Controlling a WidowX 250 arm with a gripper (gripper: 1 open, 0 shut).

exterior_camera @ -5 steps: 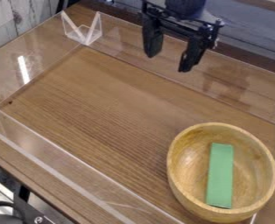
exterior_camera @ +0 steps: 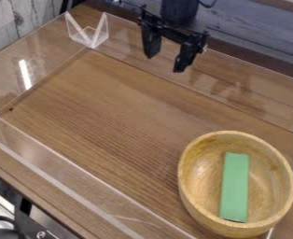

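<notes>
My black gripper (exterior_camera: 169, 47) hangs at the top centre of the camera view, over the back of the wooden table, its fingers apart with nothing seen between them. At the lower right a round yellow bowl (exterior_camera: 197, 186) holds a green rectangular block (exterior_camera: 234, 187).
A clear plastic or wire-like holder (exterior_camera: 90, 30) stands at the back left. The middle and front left of the wooden tabletop (exterior_camera: 99, 121) are clear. Table edges run along the left and back.
My gripper has moved up and back, appearing smaller and farther from the bowl. The bowl and green block have not moved.
</notes>
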